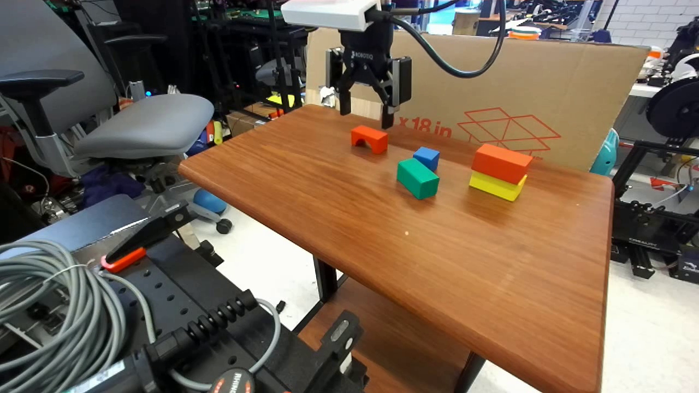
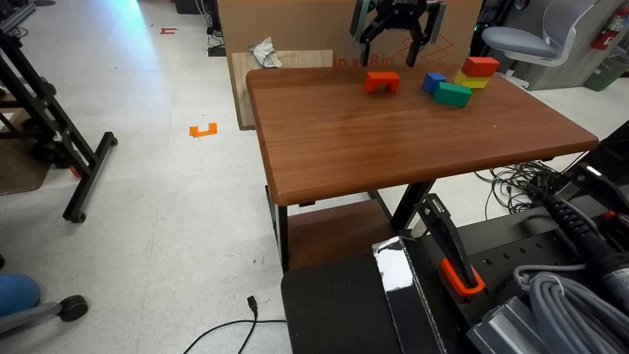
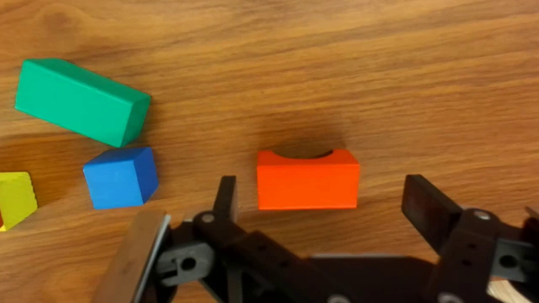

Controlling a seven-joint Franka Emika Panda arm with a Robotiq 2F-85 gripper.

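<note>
An orange-red arch block [image 1: 370, 138] stands on the brown table near its back edge, its cutout facing the table's front in the wrist view. My gripper [image 1: 365, 117] hangs open above the table at the back. In the wrist view the arch block [image 3: 308, 184] shows between and a little beyond the spread fingertips, untouched. A blue block [image 3: 121, 177] and a green block [image 3: 81, 101] lie close together to one side. Farther along, an orange-red block [image 1: 501, 162] rests on a yellow block [image 1: 496, 186]; only a corner of the yellow block [image 3: 16, 199] enters the wrist view.
A large cardboard sheet [image 1: 590, 91] stands upright behind the table's back edge. The front and right parts of the table [image 1: 498, 281] are bare. A black cable [image 1: 452, 65] loops beside the arm.
</note>
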